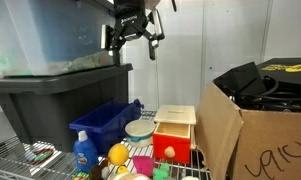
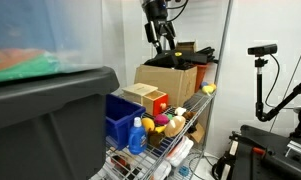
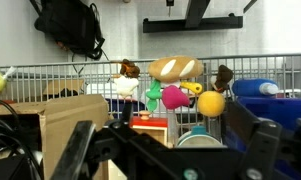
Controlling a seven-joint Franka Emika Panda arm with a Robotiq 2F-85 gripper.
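Observation:
My gripper (image 1: 130, 52) hangs high above the wire rack, its two fingers spread wide with nothing between them. In exterior view 2 the gripper (image 2: 164, 49) is well above the shelf items too. Below lie an orange ball (image 1: 118, 154), a pink item (image 1: 143, 164), an orange-red box (image 1: 173, 142) with a pale inside, and a blue bottle (image 1: 85, 151). From above, the wrist view shows a bread-like item (image 3: 176, 69), the orange ball (image 3: 211, 104) and the pink item (image 3: 174, 97). The dark fingers hide part of the rack there.
A blue bin (image 1: 108, 122) stands beside a large dark grey tote (image 1: 65, 105). On the right a cardboard box (image 1: 240, 140) holds black things. A pale bowl (image 1: 140, 129) and a light box (image 1: 176, 115) sit at the back. Open air surrounds the gripper.

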